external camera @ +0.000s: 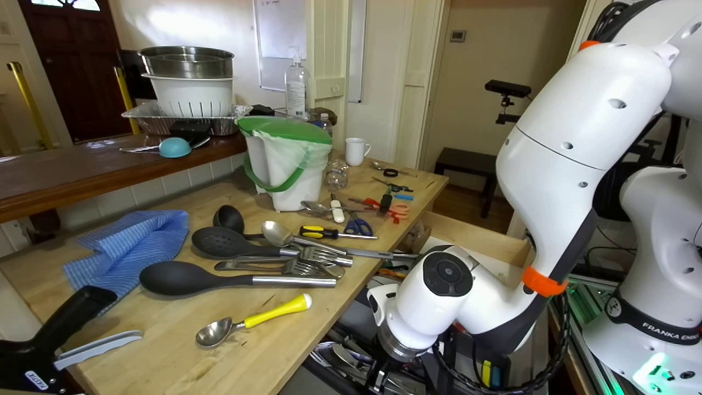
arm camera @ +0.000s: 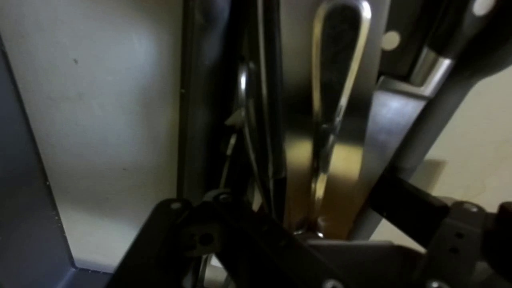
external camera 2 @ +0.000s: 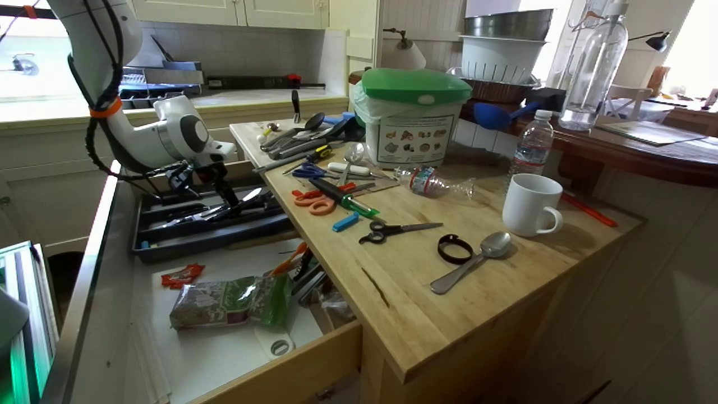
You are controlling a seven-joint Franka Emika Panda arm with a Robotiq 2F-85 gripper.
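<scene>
Over the dark cutlery tray [external camera 2: 151,252] in the open drawer, my gripper [external camera 2: 227,194] points down among the utensils. The wrist view shows dark fingers [arm camera: 401,206] spread apart, so the gripper is partly open. A metal utensil with a looped handle [arm camera: 341,108] lies in line with the gap, over a broad shiny metal surface. To its right is a black-handled tool [arm camera: 427,72] with a steel collar. Dark, blurred shapes hide the fingertips' lower ends, and I cannot tell whether they touch anything.
The wooden counter [external camera: 171,336] beside the drawer bears spoons, forks, scissors, a yellow-handled scoop [external camera: 276,311] and a green-lidded bin [external camera: 293,161]. A plastic packet [external camera 2: 219,302] lies in the drawer near the tray. Bare drawer floor [arm camera: 110,120] shows left of the utensils.
</scene>
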